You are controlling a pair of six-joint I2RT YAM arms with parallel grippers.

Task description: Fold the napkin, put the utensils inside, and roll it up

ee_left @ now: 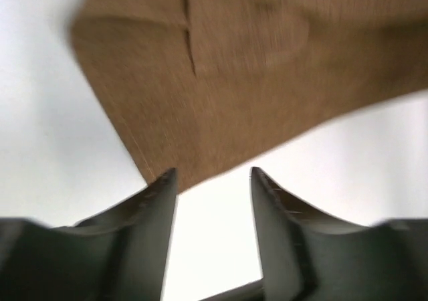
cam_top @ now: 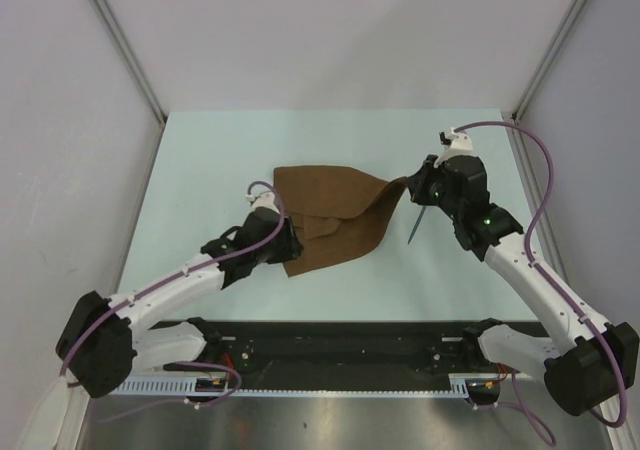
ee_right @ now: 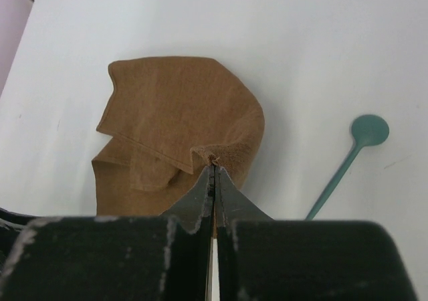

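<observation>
A brown napkin (cam_top: 330, 200) lies partly folded on the white table, its right corner raised in my right gripper (cam_top: 412, 185), which is shut on that corner, as the right wrist view (ee_right: 211, 167) also shows. My left gripper stands open above the napkin's lower-left corner, nothing between its blurred fingers. A teal spoon (ee_right: 338, 174) lies on the table to the right of the napkin, partly behind the right gripper in the top view.
The white table (cam_top: 220, 150) is clear at the back and left, and in front of the napkin. Its dark front edge (cam_top: 340, 345) runs below both arms.
</observation>
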